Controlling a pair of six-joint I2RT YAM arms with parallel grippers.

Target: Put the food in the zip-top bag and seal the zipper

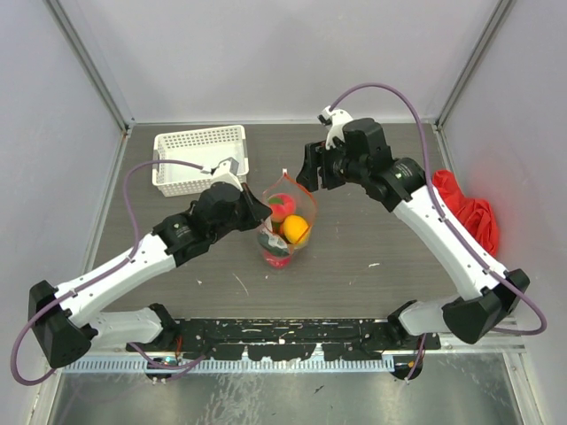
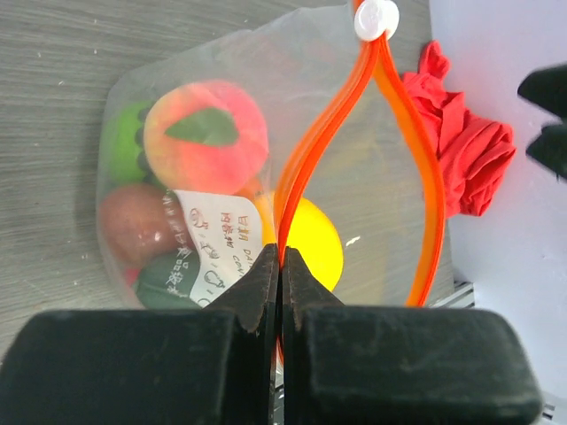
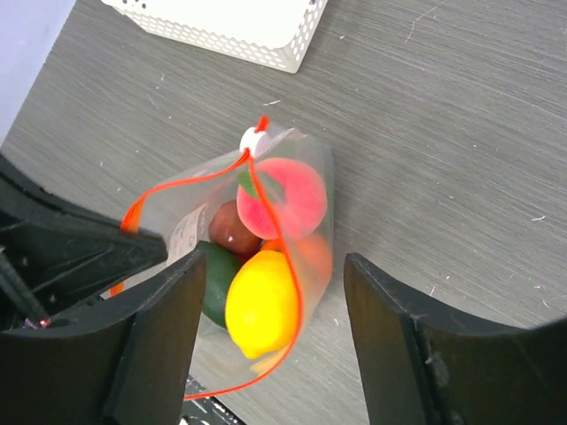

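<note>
The clear zip bag (image 1: 306, 197) with orange zipper edges hangs from my left gripper (image 1: 268, 214), its mouth gaping. In the left wrist view that gripper is shut on the orange edge (image 2: 306, 159). Inside lie a toy peach (image 3: 288, 197), a yellow lemon-like piece (image 3: 261, 305), a reddish-brown piece (image 3: 232, 228), a dark green piece (image 3: 217, 276) and a printed paper label (image 2: 220, 235). A white slider (image 2: 376, 19) sits at one end of the zipper. My right gripper is open; the bag shows beyond its parted fingers, apart from them.
A white basket (image 1: 200, 137), empty, stands at the back left. Crumpled red cloth (image 1: 465, 212) lies by the right wall. Bare table (image 1: 372, 239) surrounds the bag, with free room to its right and front.
</note>
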